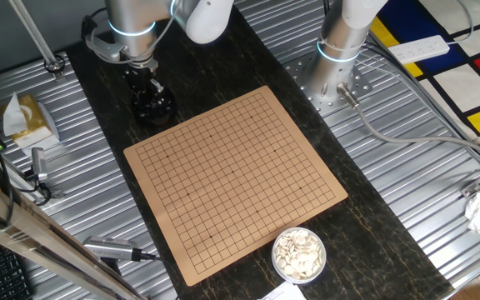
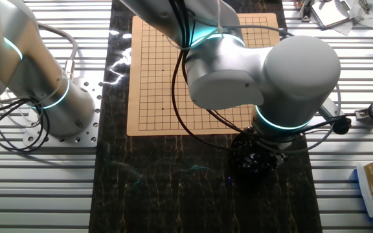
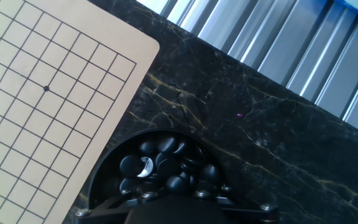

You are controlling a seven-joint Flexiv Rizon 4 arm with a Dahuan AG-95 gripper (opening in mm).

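A round black bowl [image 3: 157,133] holds several glossy black stones [image 3: 178,185], one showing a bright glint. In exterior view 1 my gripper [image 1: 151,102] points down at that bowl, beyond the board's upper left corner. The gripper's dark body and linkages cover the bowl's near side in the wrist view. Its fingertips are hidden, so I cannot tell how the fingers stand or whether a stone is between them. The tan grid board [image 1: 232,172] lies flat and bare. Beside its near edge stands a clear round container of white stones [image 1: 299,254].
My arm's metal column [image 1: 332,62] stands on a base plate right of the black table runner [image 1: 373,225]. A tissue box [image 1: 32,123] sits on the slatted metal surface at left. Cables [image 2: 177,90] hang around the arm above the board.
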